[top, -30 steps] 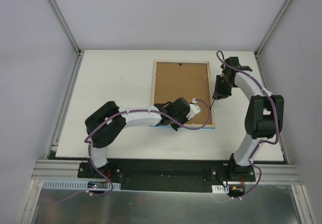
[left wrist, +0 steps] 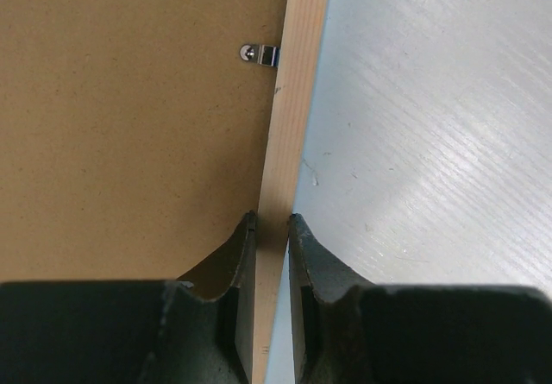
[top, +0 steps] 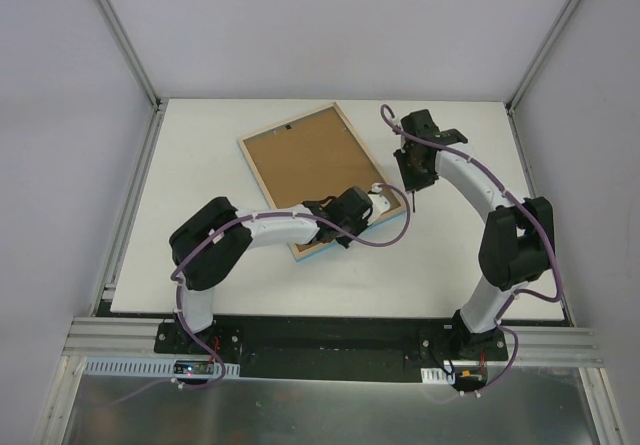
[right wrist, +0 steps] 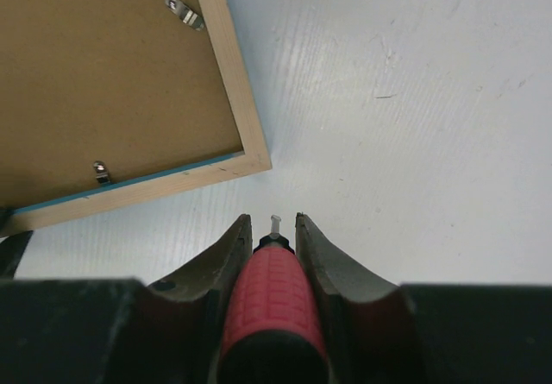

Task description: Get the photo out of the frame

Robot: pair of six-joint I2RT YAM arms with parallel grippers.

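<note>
The picture frame [top: 359,142] lies back side up on the table, turned at a slant, with its brown backing board [top: 305,160] in place. My left gripper is shut on the frame's pale wooden edge [left wrist: 297,73]. A metal clip [left wrist: 268,55] reaches from the board to that edge. In my right gripper, shut, is a screwdriver with a red handle [right wrist: 274,293]; its shaft points at bare table, just outside a frame corner [right wrist: 253,147]. One more clip, an upper one [right wrist: 185,12], and the same clip, lower down [right wrist: 102,173], show in the right wrist view.
The white table [top: 195,150] is clear to the left of the frame and at the right. A small dark fitting [top: 289,126] sits on the board near its far edge. Cables hang along both arms.
The frame has swung anticlockwise in the top view, its far end moving left. My right arm has moved left with the screwdriver, whose tip no longer lies over the frame. The left arm has barely moved.
</note>
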